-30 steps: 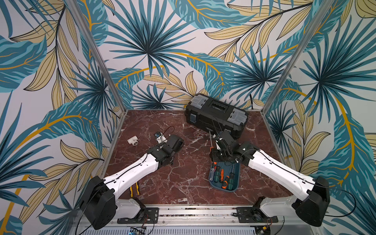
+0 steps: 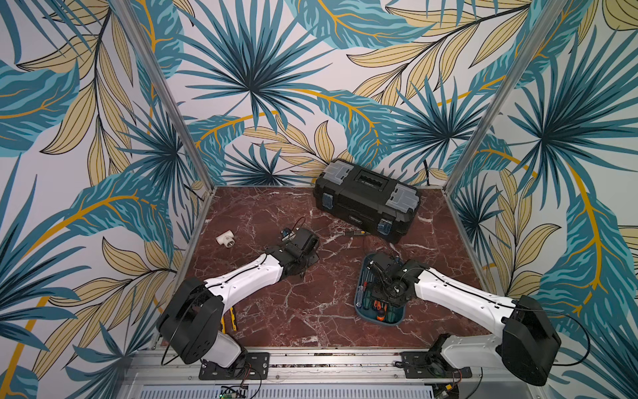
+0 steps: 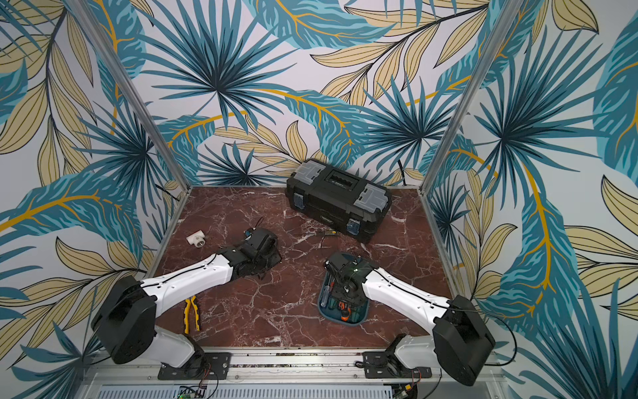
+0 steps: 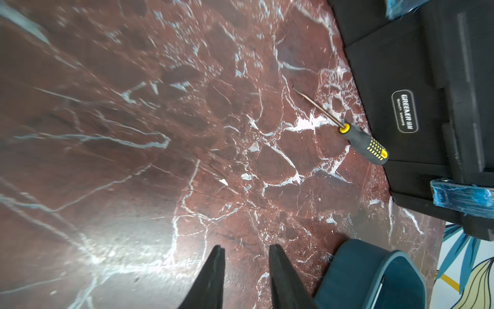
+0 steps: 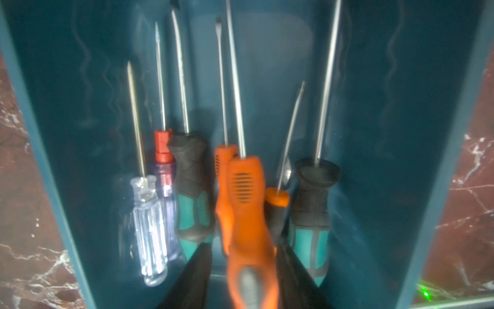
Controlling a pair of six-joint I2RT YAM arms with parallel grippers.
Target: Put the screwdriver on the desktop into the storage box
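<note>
A yellow-and-black screwdriver [image 4: 363, 143] lies on the marble desktop in front of the large black toolbox [image 2: 362, 199]. My left gripper is above the desktop, left of and short of it, fingers apart with nothing between them. The blue-green storage box [image 5: 56, 154] holds several screwdrivers. My right gripper is low inside it, around an orange-handled screwdriver [image 5: 241, 216]; the fingertips are blurred, so whether they grip it I cannot tell.
A white fitting [image 2: 224, 237] lies at the left, yellow-handled pliers [image 3: 189, 312] near the front left. The middle of the desktop is mostly clear.
The left gripper has moved forward and right. The right gripper has come down from above the far edge of the storage box, bringing an orange screwdriver down into it.
</note>
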